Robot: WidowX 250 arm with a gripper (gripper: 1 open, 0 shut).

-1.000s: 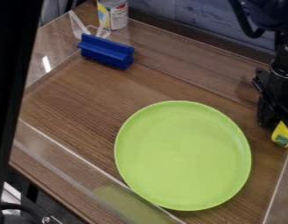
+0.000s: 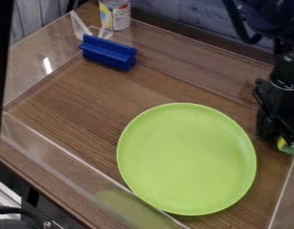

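My gripper (image 2: 273, 116) is at the right edge of the camera view, low beside the green plate (image 2: 186, 159). A small yellow object (image 2: 286, 145) sits at its fingertips, partly hidden by them. Whether the fingers are open, shut or holding it is hard to tell. The plate lies flat on the wooden table (image 2: 89, 116).
A blue holder (image 2: 108, 53) stands at the upper left, with a can (image 2: 114, 13) and white cord behind it. The middle and left of the table are clear. A clear rim runs along the front left edge.
My gripper has shifted only slightly, and less of the yellow object shows beneath it. The plate and the other objects are unmoved.
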